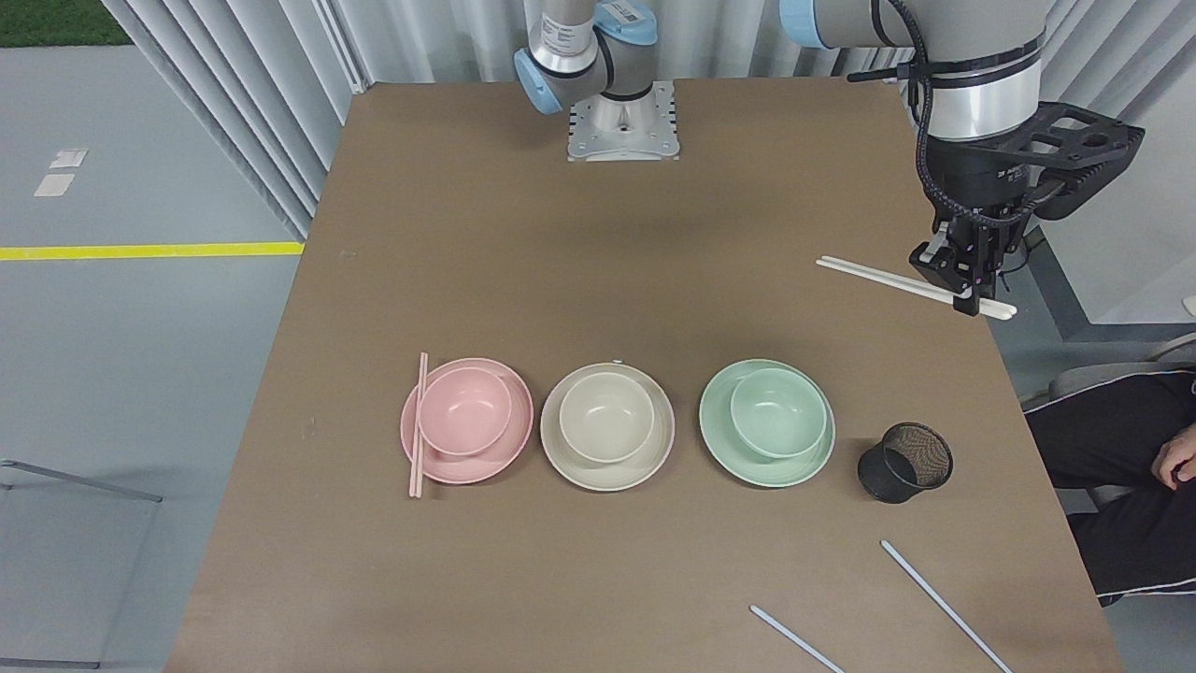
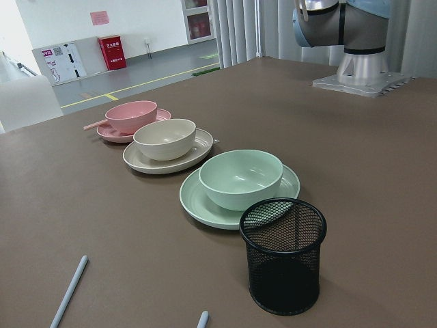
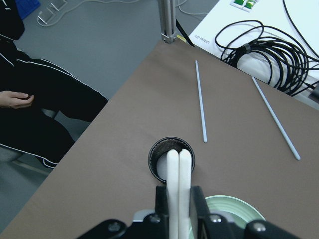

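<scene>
My gripper [image 1: 962,293] is shut on a pair of white chopsticks [image 3: 184,194], held level above the table's right edge in the front view. In the wrist view the mesh cup [image 3: 158,149] lies beyond their tips. Three plate-and-bowl sets stand in a row: pink [image 1: 462,410], cream [image 1: 606,415] and green [image 1: 776,413]. Pink chopsticks [image 1: 417,449] lie across the left edge of the pink plate. The black mesh cup [image 2: 283,266] stands right of the green set. Two pale sticks [image 1: 944,605] lie apart at the near right.
A seated person [image 1: 1122,471] is beside the table's right edge. My own arm [image 1: 619,130] is mounted at the back. The table's middle behind the dishes and its near left are clear.
</scene>
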